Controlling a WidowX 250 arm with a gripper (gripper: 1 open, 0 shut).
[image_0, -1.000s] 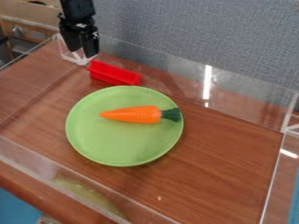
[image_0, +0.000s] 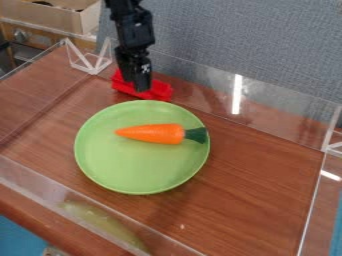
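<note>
My black gripper (image_0: 139, 76) hangs at the back left, open, its fingers down over a red block (image_0: 158, 90) near the rear clear wall; whether they touch it cannot be told. A toy carrot (image_0: 152, 132), orange with a green top, lies on a round green plate (image_0: 120, 172) in the middle of the wooden surface.
Clear walls edge the wooden surface (image_0: 254, 190), with a white bracket (image_0: 88, 62) at the back left corner. A cardboard box (image_0: 40, 14) sits beyond it. A yellowish item (image_0: 100, 222) shows behind the front wall. The right side is clear.
The gripper has moved right and down from the back left corner to over the red block. The plate and carrot have not moved.
</note>
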